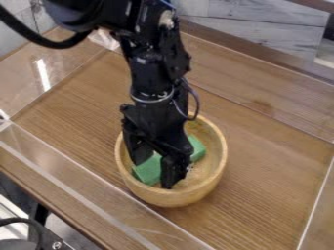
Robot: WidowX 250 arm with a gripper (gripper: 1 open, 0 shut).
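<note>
My black gripper (159, 156) reaches down into a round tan bowl (204, 182) in the middle of the camera view, its fingers spread open around a green object (146, 171) lying in the bowl. The arm covers much of the object, so its full shape is hidden, and I cannot tell whether the fingers touch it.
The bowl sits on a wooden table (261, 137) with clear room to the right and behind. Light edge strips run along the left and right, and black cables show at the lower left. A grey wall stands at the back.
</note>
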